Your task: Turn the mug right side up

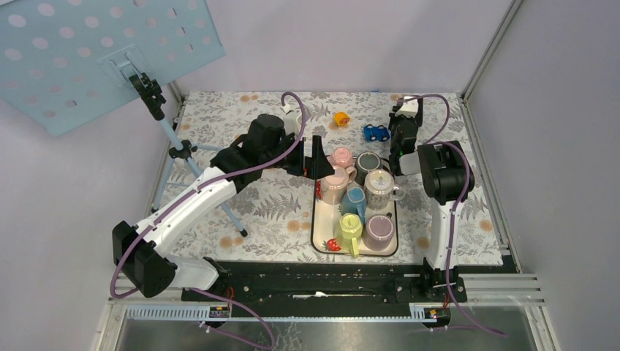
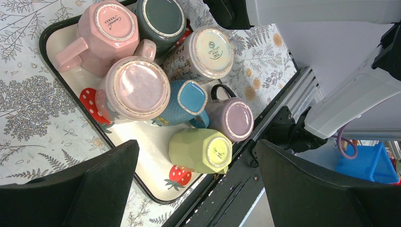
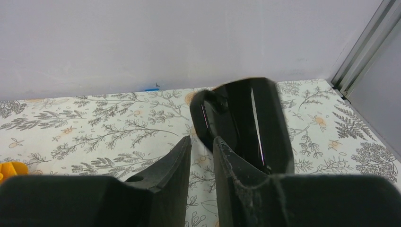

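Observation:
My right gripper holds nothing; a dark mug (image 3: 253, 118) is loose beyond its fingertips at the back right of the table and blurred in the right wrist view; in the top view it is mostly hidden behind the gripper. Its upright or tilted state is hard to tell exactly. My left gripper (image 1: 309, 161) stands open above the upper left of a tray (image 1: 322, 238) of upside-down mugs, among them a pink mug (image 2: 132, 87), a blue mug (image 2: 176, 101) and a green mug (image 2: 191, 149), with nothing between its fingers.
A small yellow object (image 1: 341, 118) and a blue object (image 1: 376, 133) lie behind the tray. A light-blue stand (image 1: 197, 173) is at the left. The back middle of the table is mostly clear.

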